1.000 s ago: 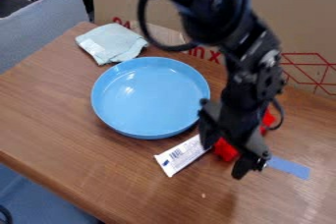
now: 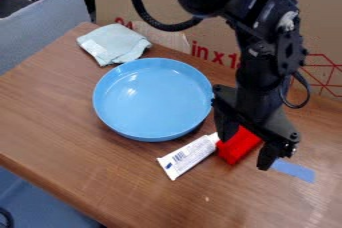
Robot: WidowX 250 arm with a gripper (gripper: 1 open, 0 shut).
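Note:
My black gripper (image 2: 249, 132) hangs open at the right, its fingers low over and beside a red object (image 2: 238, 146) on the wooden table. A white tube (image 2: 187, 156) lies just left of the red object. A blue plate (image 2: 150, 97) rests to the upper left of them. Whether the fingers touch the red object is unclear; part of it is hidden behind the gripper.
A folded pale cloth (image 2: 114, 43) lies at the back left. A cardboard box (image 2: 187, 4) forms the rear wall. A blue strip (image 2: 293, 170) lies at the right. The left and front of the table (image 2: 80, 162) are clear.
The gripper has shifted about over the red object, most recently rising a little from lower in the view, leaving more of the red object visible. The plate and tube are unmoved.

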